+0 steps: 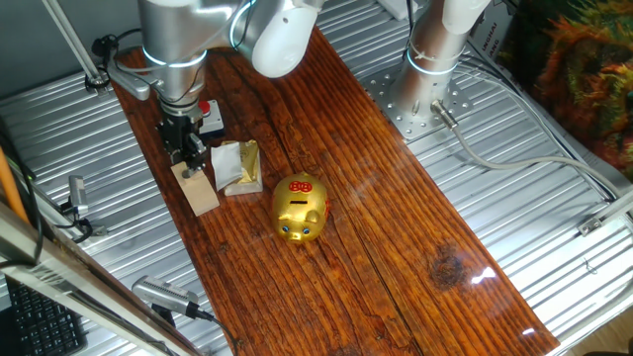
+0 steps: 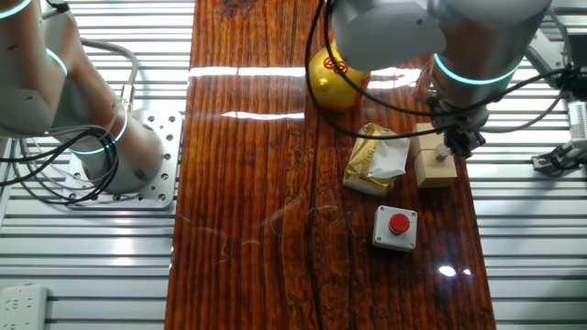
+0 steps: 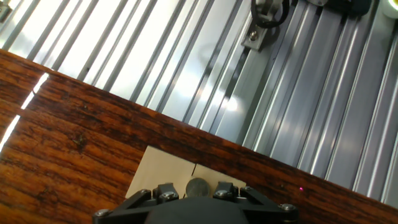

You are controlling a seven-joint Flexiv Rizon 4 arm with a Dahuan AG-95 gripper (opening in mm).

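Observation:
Two pale wooden blocks sit side by side near the table's edge, a thin seam between them in the wrist view. A round grey disc, coin-like, shows at the blocks; exterior view 2 has a small pale round piece there. My gripper is low over the blocks, its fingers apart on either side of the disc, with a gap visible on each side. The lower part of the disc is hidden by the gripper body. A gold piggy bank with a dark top slot stands on the table, clear of the gripper.
Beside the blocks lies a white-and-gold packet. A box with a red button is close by. My own arm's base stands across the table. The wooden table is bare beyond the piggy bank.

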